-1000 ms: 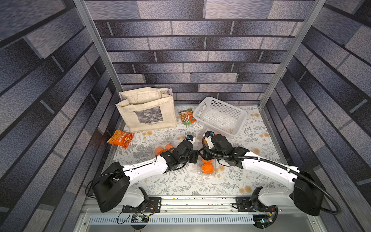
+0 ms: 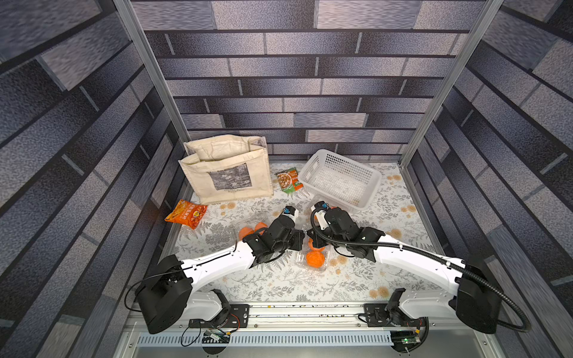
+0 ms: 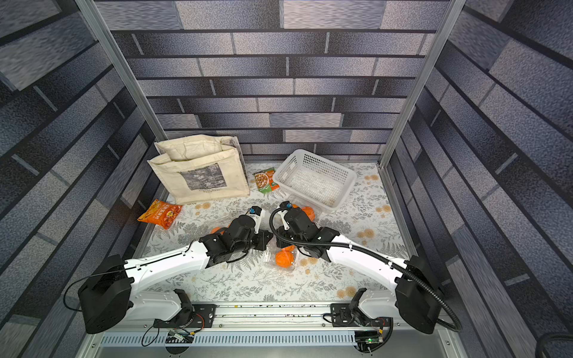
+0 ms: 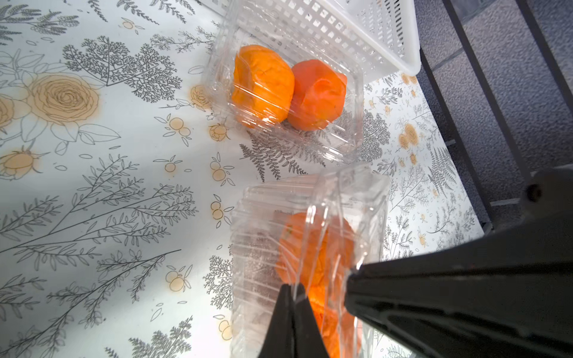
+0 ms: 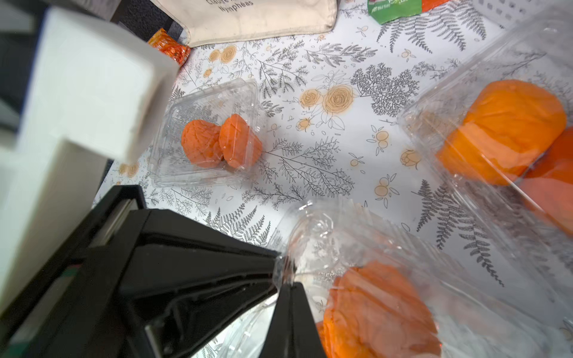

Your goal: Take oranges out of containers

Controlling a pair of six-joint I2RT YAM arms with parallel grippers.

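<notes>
Both grippers meet over a clear plastic container at the front middle. Orange fruit shows through its clear walls. My left gripper is shut at this container; whether any thin plastic lies between its tips is unclear. Opposite it, my right gripper is also shut, its tips against the clear upper edge, with nothing distinct visible between them. A second clear container holds two oranges just behind. To the left, a third clear container holds two more oranges.
A white mesh basket stands at the back right, near the second container. At the back left are a cream tote bag and an orange snack packet. A green-and-orange packet lies between bag and basket.
Both grippers have moved only a little and stay close together over it.
</notes>
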